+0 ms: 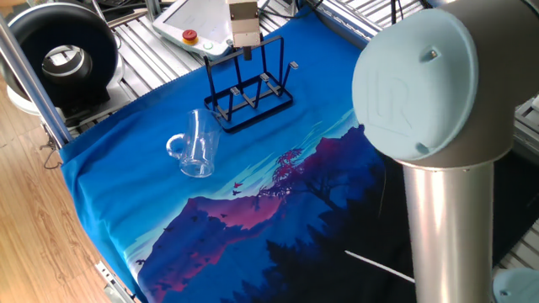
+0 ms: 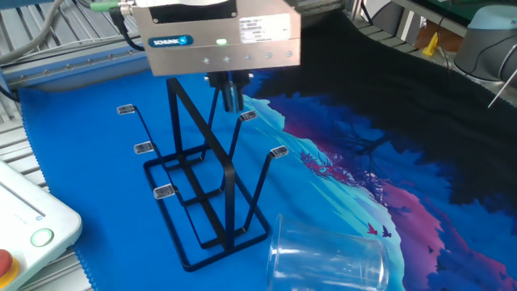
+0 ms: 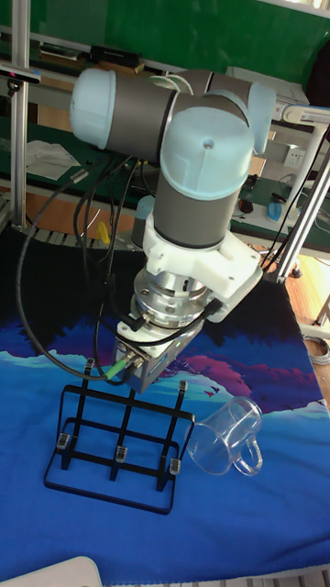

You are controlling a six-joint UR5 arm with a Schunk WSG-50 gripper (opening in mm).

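Observation:
A clear glass mug is tipped on its side over the blue cloth, beside the black wire rack and apart from my gripper. In the second exterior view the mug is cut off by the bottom edge; the third shows its handle on the right of the mug. The rack stands upright with no mug on its prongs. Above the rack's far end hangs my gripper, its dark fingers close together and no mug between them. The arm hides the fingertips in the third view.
A tablet-like controller with a red button lies behind the rack. To the left stands a black, round ring-shaped device. A thin white strip sticks out from the arm above the dark cloth. The printed middle of the cloth is clear.

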